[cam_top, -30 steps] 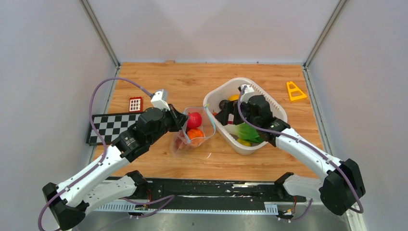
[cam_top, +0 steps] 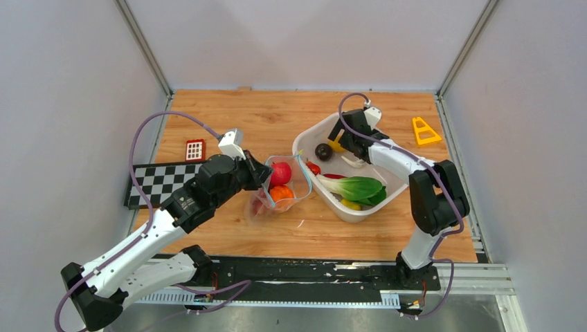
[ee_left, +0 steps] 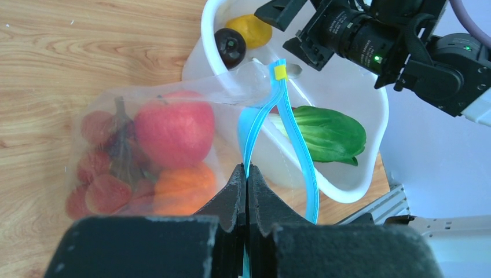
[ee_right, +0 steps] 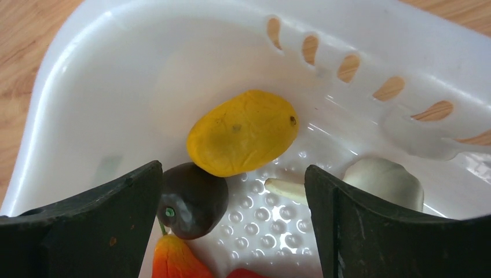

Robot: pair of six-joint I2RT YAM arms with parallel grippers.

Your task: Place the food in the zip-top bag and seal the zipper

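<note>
A clear zip top bag (ee_left: pixel 110 208) with a blue zipper edge (ee_left: pixel 307 168) stands mouth open on the table. Inside it lie a red pomegranate-like fruit (ee_left: pixel 176 130), an orange item (ee_left: pixel 185 188) and several dark red round fruits (ee_left: pixel 107 194). My left gripper is shut on the bag's zipper edge. Over the back of the white bin my right gripper is open, nothing between its fingers. Below them lie a yellow mango-like fruit (ee_right: pixel 243 133) and a dark round fruit (ee_right: pixel 197 200); a white garlic-like bulb (ee_right: pixel 385 182) is partly behind the right finger.
The white bin (cam_top: pixel 304 142) also holds leafy greens (cam_top: pixel 356 187), red peppers (cam_top: pixel 313 167) and a yellow item (cam_top: pixel 351 205). A checkered board (cam_top: pixel 163 183) and red calculator-like block (cam_top: pixel 195 150) sit left; a yellow triangular frame (cam_top: pixel 426 131) lies right. Table behind the bag is clear.
My right gripper has moved from above the bin's middle to its back, over the yellow fruit, uncovering the greens. The left arm and the bag have stayed put.
</note>
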